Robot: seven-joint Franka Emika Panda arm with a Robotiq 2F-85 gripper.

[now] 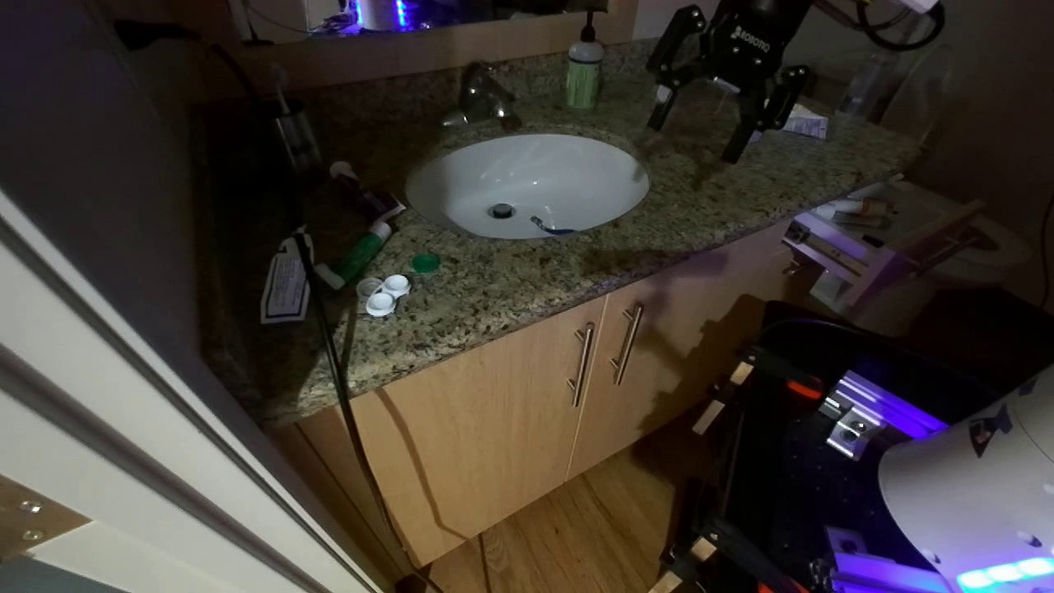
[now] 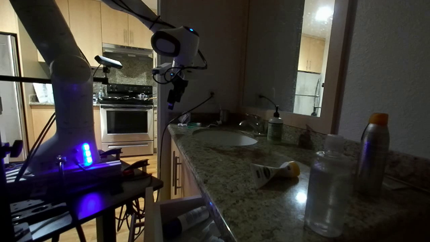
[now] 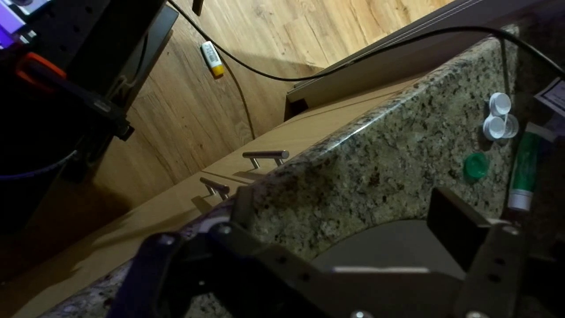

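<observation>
My gripper [image 1: 696, 147] hangs above the right part of the counter in exterior view 1, its fingers spread wide and nothing between them. In exterior view 2 the gripper [image 2: 171, 105] is seen side-on, well above the counter. The wrist view shows its two fingers [image 3: 459, 225] apart over the counter and the sink's edge [image 3: 381, 238]. A green tube [image 3: 524, 164], a green cap [image 3: 476, 166] and a white contact lens case [image 3: 498, 119] lie on the counter. In the white sink [image 1: 593, 163] rests a thin dark item [image 1: 551, 227].
A soap bottle [image 1: 584, 74] stands behind the sink by the faucet [image 1: 482, 97]. A yellow-capped tube [image 2: 268, 173], a clear bottle [image 2: 328, 193] and a spray can [image 2: 373, 153] occupy the counter's other end. An open drawer [image 1: 869, 262] juts out. A black cable [image 3: 296, 79] crosses the wrist view.
</observation>
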